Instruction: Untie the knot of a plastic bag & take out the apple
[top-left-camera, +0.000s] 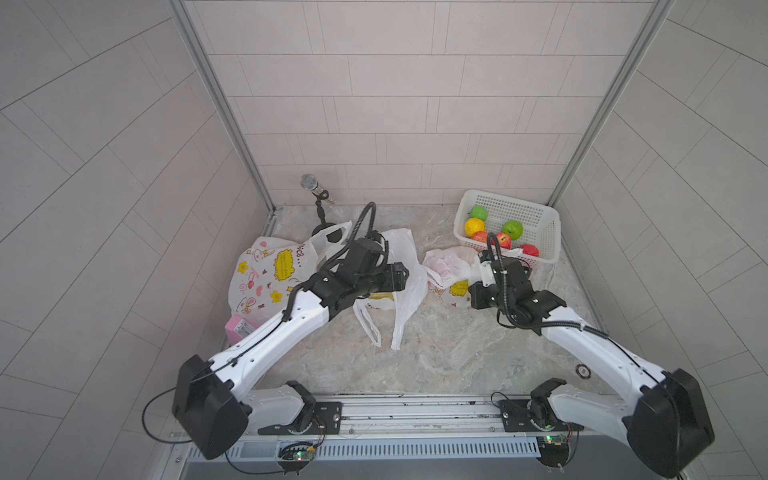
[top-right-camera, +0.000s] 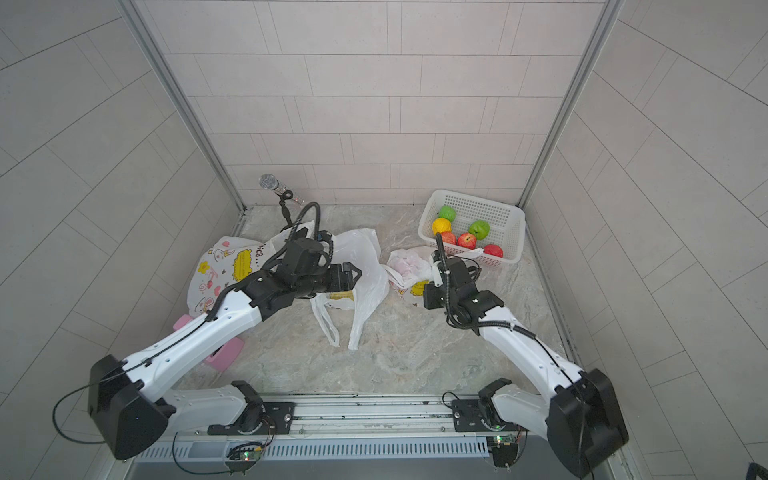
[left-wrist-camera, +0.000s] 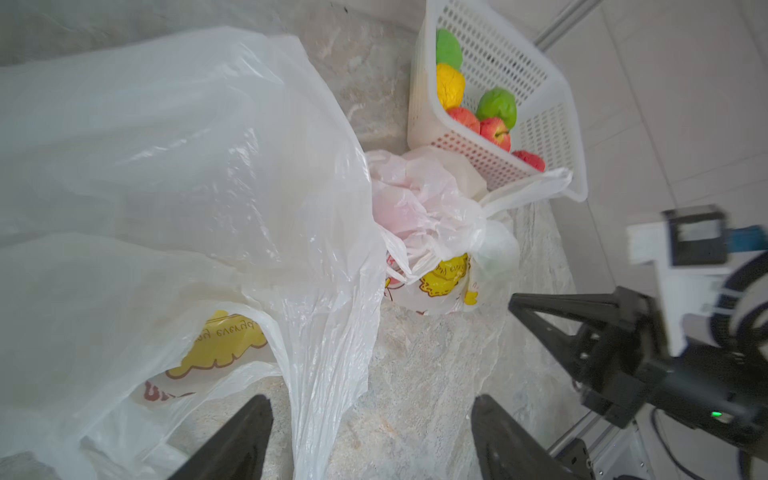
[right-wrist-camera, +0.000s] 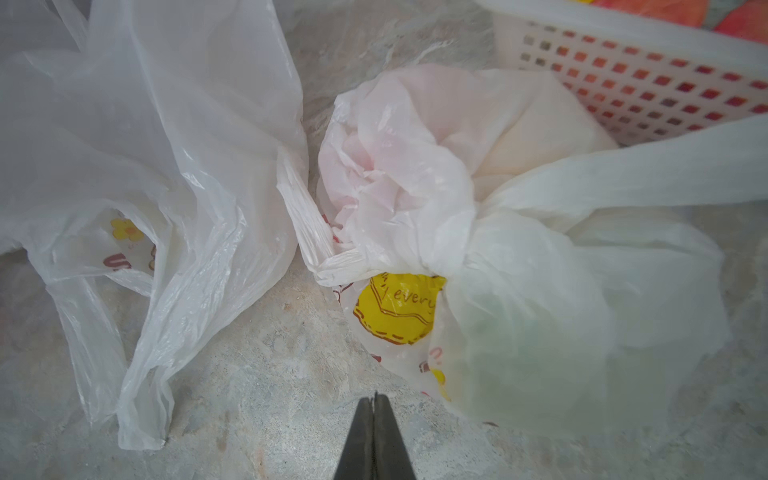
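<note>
A knotted white plastic bag (right-wrist-camera: 520, 264), crumpled with a pinkish part and a yellow print, lies against the basket; a bunched knot shows at its middle, and one long handle stretches toward the basket. Something pale green shows faintly through it. My right gripper is shut in front of the bag with nothing between its fingers, the plastic lying clear of them. A second white bag (left-wrist-camera: 200, 160) lies spread and loose below my left gripper, whose fingers stand wide apart. No apple shows plainly inside the knotted bag.
At the back right is a white basket (top-left-camera: 544, 228) with several fruits, among them red apples (top-right-camera: 466, 241). A printed bag (top-left-camera: 256, 276) lies at the left, with a pink box (top-right-camera: 225, 354) near it and a microphone stand (top-right-camera: 284, 209) behind. The front of the table is bare.
</note>
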